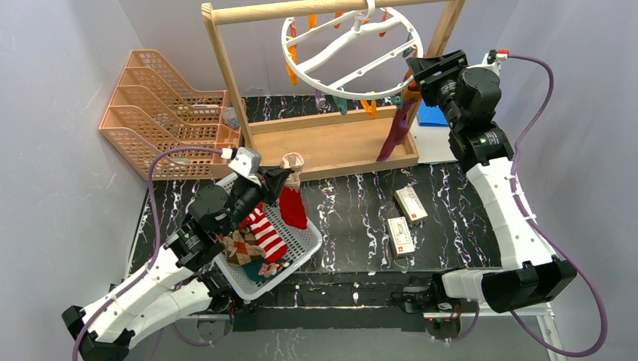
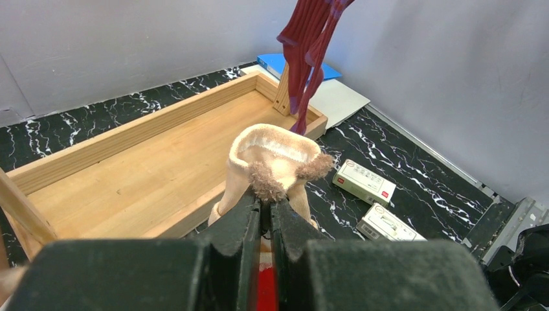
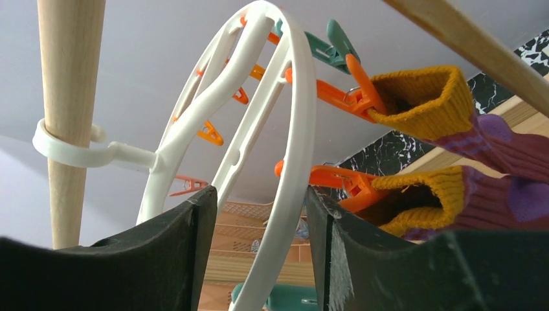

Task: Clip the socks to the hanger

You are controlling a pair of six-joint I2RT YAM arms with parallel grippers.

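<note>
My left gripper (image 1: 289, 174) is shut on the beige cuff of a red sock (image 1: 292, 207), which hangs over the basket's edge. In the left wrist view the cuff (image 2: 275, 146) gapes above the fingertips, with brown fluffy bits at its front. The round white hanger (image 1: 301, 69) hangs from a wooden bar, with coloured clips around it. Two purple socks (image 1: 397, 131) with mustard cuffs (image 3: 421, 97) hang from orange clips (image 3: 353, 97). My right gripper is part open, its fingers on either side of the hanger's white rim (image 3: 292, 162); the right finger appears close to it.
A grey basket (image 1: 307, 252) holds more socks, among them a striped one (image 1: 265, 235). Two small boxes (image 1: 401, 237) lie on the marble table. The frame's wooden tray (image 1: 323, 143) stands below the hanger; an orange rack (image 1: 154, 105) is at left.
</note>
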